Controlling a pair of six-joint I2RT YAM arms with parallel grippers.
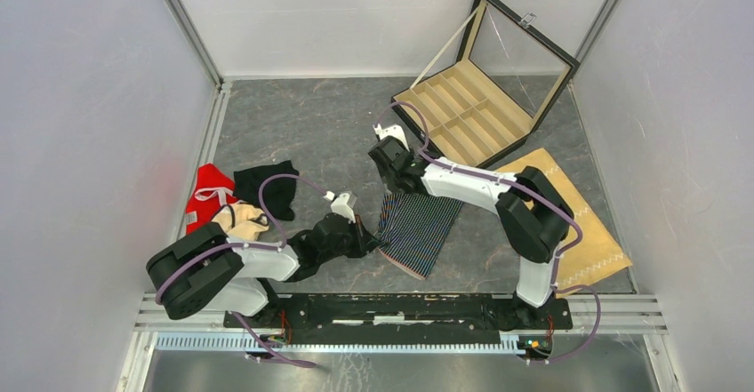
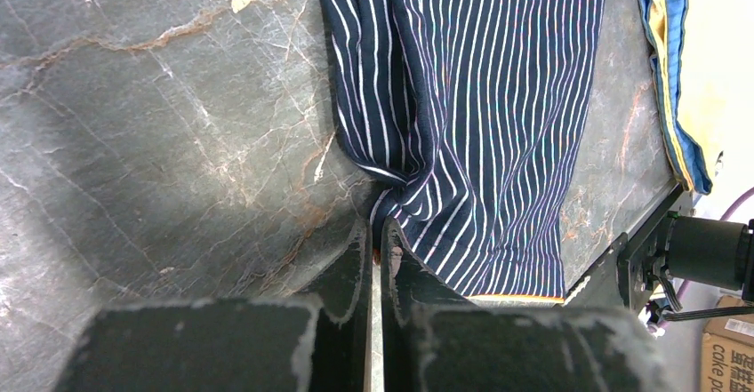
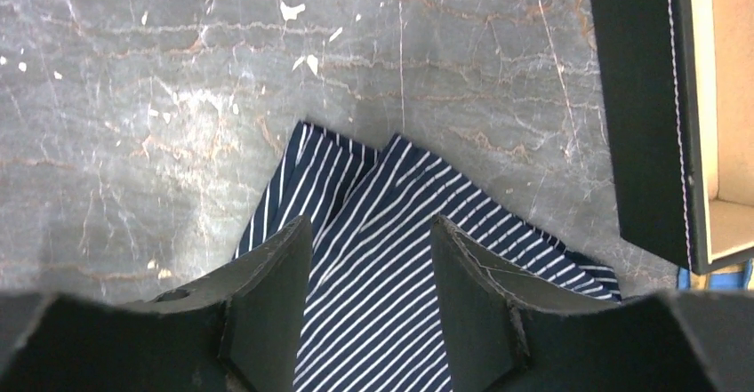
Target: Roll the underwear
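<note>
The navy striped underwear (image 1: 418,241) lies on the grey marble, its left side bunched into a fold. My left gripper is shut on the near left corner of the striped underwear (image 2: 485,116). My right gripper hangs over the underwear's far end (image 3: 382,214), fingers apart with only cloth visible below the gap. In the top view that far end is mostly hidden under the right arm (image 1: 462,183).
An open compartment box (image 1: 462,108) stands at the back right. A yellow cloth (image 1: 578,223) lies right. Red (image 1: 204,196), black (image 1: 267,183) and beige (image 1: 236,219) garments lie left. Bare marble is at back left.
</note>
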